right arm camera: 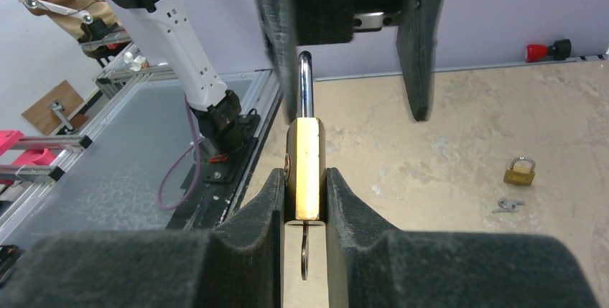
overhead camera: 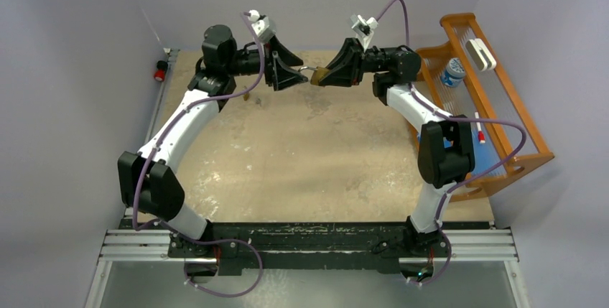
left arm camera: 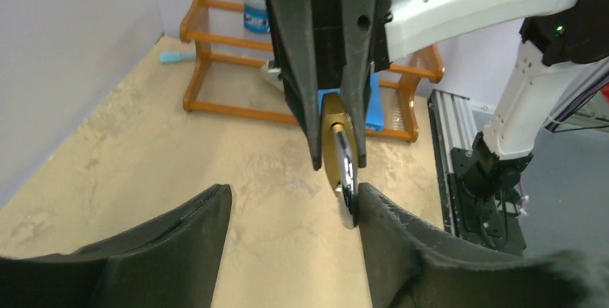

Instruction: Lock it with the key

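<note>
A brass padlock is clamped between the tips of my right gripper, its steel shackle pointing towards the left arm. In the right wrist view, a thin metal piece sticks out of the lock's near end; it looks like the key, seen edge-on. My left gripper is open and faces the shackle. One of its fingers is right beside the shackle's end in the left wrist view; whether they touch, I cannot tell. Nothing is gripped between the left fingers.
A second small padlock and some keys lie on the table at the left side. The wooden rack with a blue-and-white tub stands on the right. Most of the table's middle is bare.
</note>
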